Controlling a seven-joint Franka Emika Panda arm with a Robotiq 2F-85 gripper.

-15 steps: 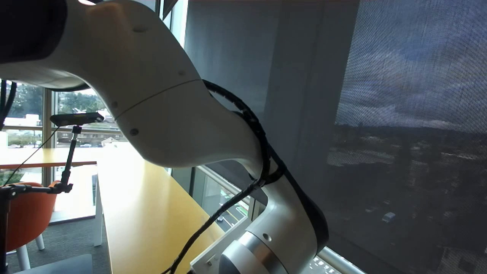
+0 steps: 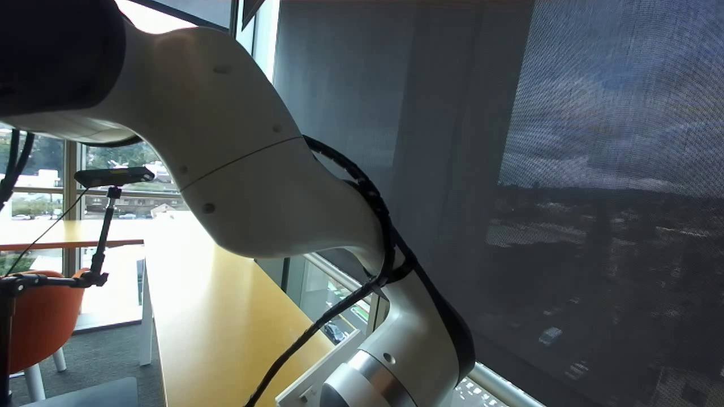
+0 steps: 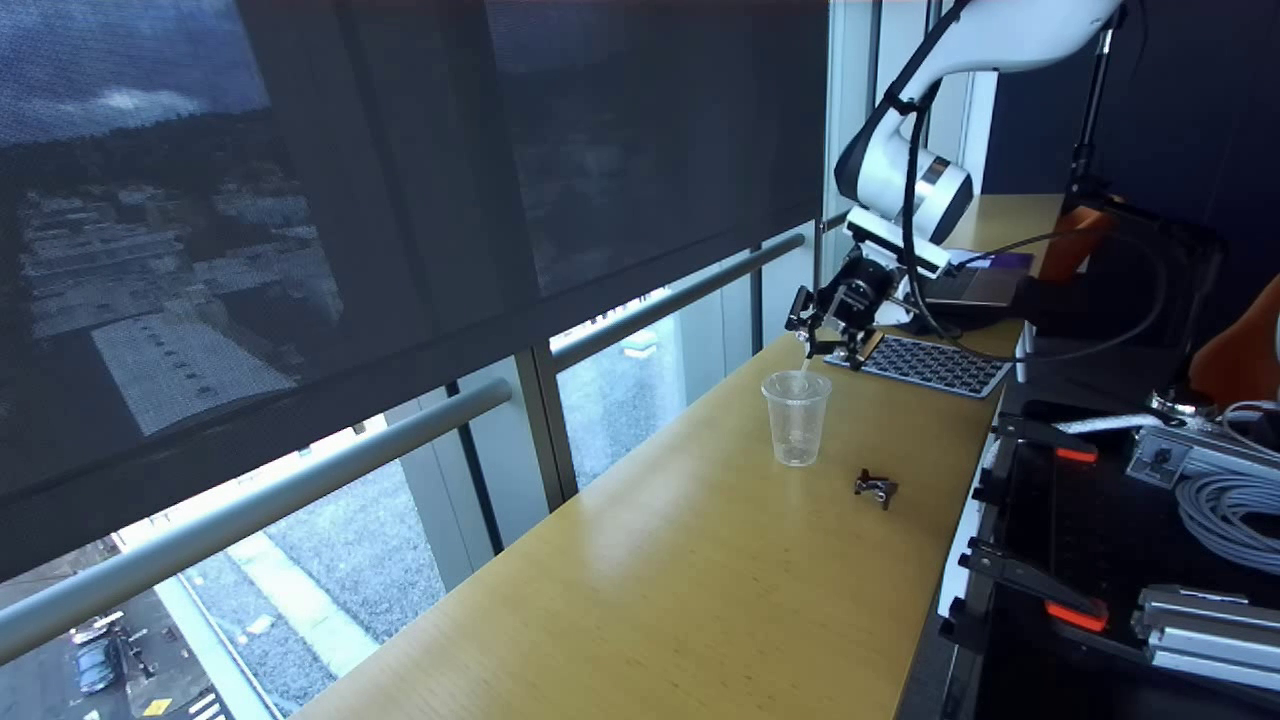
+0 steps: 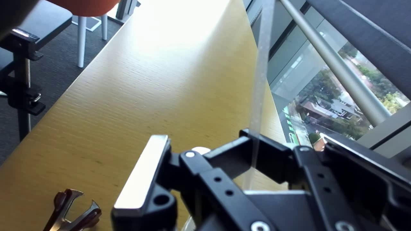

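Note:
In the wrist view my gripper is shut, its fingertips closed on a long, thin, translucent stick (image 4: 261, 61) like a straw. The stick runs lengthwise between the fingers, up past the top edge of that view. On the table (image 3: 672, 588) a clear plastic cup (image 3: 797, 420) stands upright. My gripper (image 3: 810, 344) hangs just above and behind its rim in exterior view 2. A faint thin line there reaches down toward the cup; whether it enters the cup is hard to tell. Exterior view 1 shows the arm, with the gripper below its frame.
A small dark staple remover (image 3: 876, 487) lies to the right of the cup, seen also at lower left in the wrist view. Behind the gripper are a dark grid-patterned board (image 3: 933, 364) and a laptop (image 3: 978, 286). A window rail (image 3: 684, 302) runs alongside. The near table is clear.
In exterior view 1 the arm's upper links have come down, and its wrist has shifted slightly left.

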